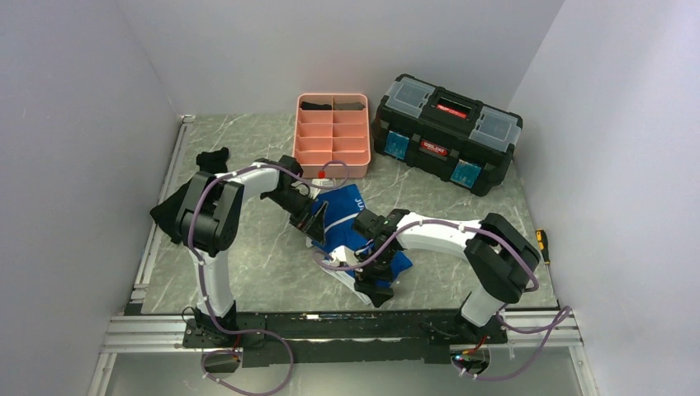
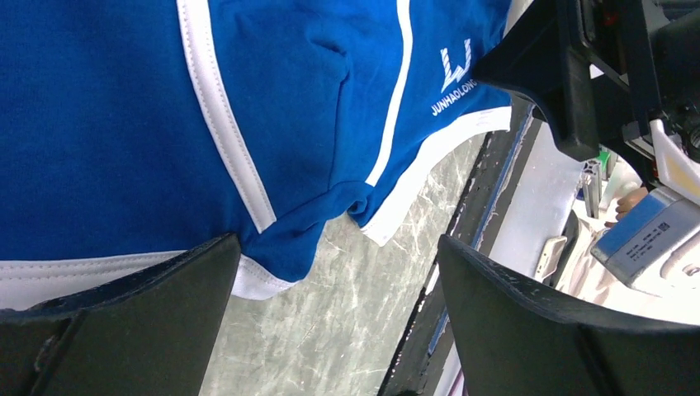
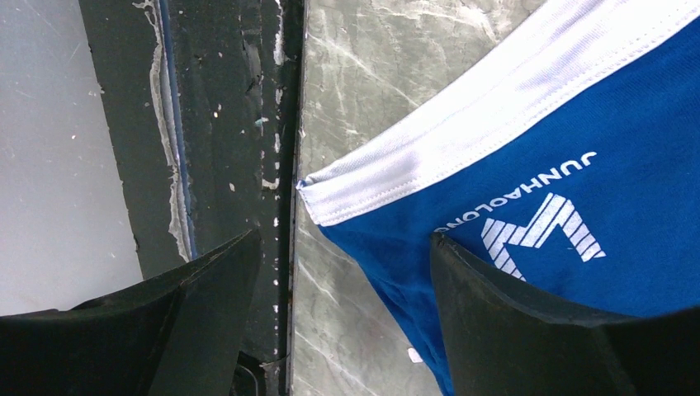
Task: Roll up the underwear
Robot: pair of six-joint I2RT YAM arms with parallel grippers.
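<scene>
Blue underwear (image 1: 347, 216) with white trim lies spread and partly folded on the grey table, its near edge close to the table's front. My left gripper (image 1: 317, 235) hangs open over its left side; in the left wrist view one finger (image 2: 140, 309) meets the cloth, the other is over bare table. Low at the near end of the underwear is my right gripper (image 1: 376, 295). In the right wrist view its fingers (image 3: 206, 305) stand apart, the white leg-hem corner (image 3: 355, 186) lying ahead between them and one finger over the printed logo. Whether that finger presses the cloth I cannot tell.
Behind the underwear stands a pink divided box (image 1: 333, 132), dark items in its back compartments. A black toolbox (image 1: 446, 132) fills the back right. Black cloth (image 1: 173, 210) lies at the left edge. Between that cloth and the underwear the table is bare.
</scene>
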